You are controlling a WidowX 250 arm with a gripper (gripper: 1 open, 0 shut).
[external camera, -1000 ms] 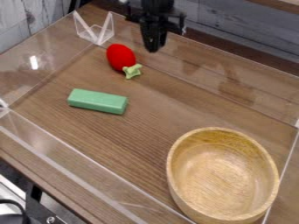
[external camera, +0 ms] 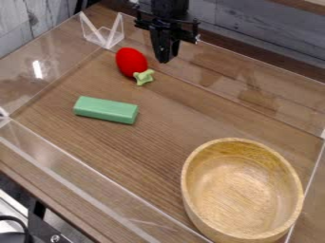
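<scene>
My gripper hangs at the top centre of the camera view, dark and shut, with nothing visible between its fingers. Below and left of it a red object lies on the wooden table, with a small light-green piece at its lower end. A green block lies flat left of the middle. A large wooden bowl sits at the lower right.
A clear plastic piece is at the top left of the table. The middle and upper right of the tabletop are bare. A dark cable shows at the lower left corner.
The gripper has shifted slightly over the last second, staying above the back of the table. The objects on the table have not moved.
</scene>
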